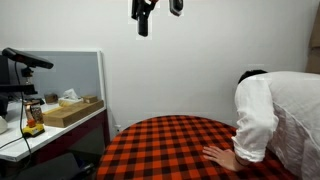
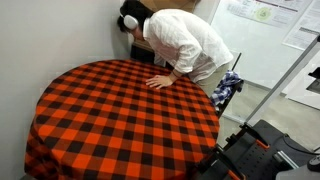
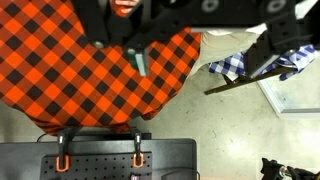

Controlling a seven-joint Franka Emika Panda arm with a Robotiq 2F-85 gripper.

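Observation:
A round table with a red-and-black checked cloth (image 1: 150,150) fills the lower part of exterior view 1, and its top is bare apart from a person's hand (image 1: 225,157). High above it hangs my gripper (image 1: 160,20), its two fingers apart with nothing visible between them. In the wrist view the dark fingers stand wide apart, blurred, above the cloth (image 3: 85,75) and the pale floor. The upper arm is out of frame.
A person in a white shirt (image 2: 180,40) leans over the table's far side. A side desk (image 1: 60,130) holds boxes and small items. A perforated black plate with orange clamps (image 3: 140,158) lies near my base. A chair with a blue checked cloth (image 2: 227,85) stands beyond.

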